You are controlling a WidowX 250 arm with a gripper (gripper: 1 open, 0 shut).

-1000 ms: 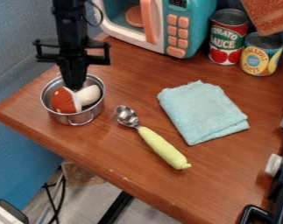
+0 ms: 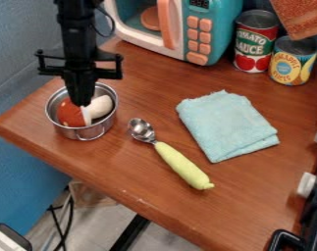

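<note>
My black gripper point(image 2: 79, 96) hangs over a metal pot point(image 2: 103, 127) at the left of the table, its fingertips down at the pot's opening. In the pot lies a toy mushroom with a red-orange cap point(image 2: 71, 115) and a white stem point(image 2: 99, 106). The fingers are dark and close together in this view; whether they hold anything cannot be seen.
A scoop point(image 2: 141, 131) with a yellow corn-like handle lies right of the pot, with a light blue cloth point(image 2: 227, 125) beyond. A toy microwave point(image 2: 187, 25) and two cans point(image 2: 254, 44) stand at the back. A black appliance point(image 2: 297, 235) lines the right edge.
My gripper has moved slightly downward into the pot's opening, covering a little more of the mushroom inside.
</note>
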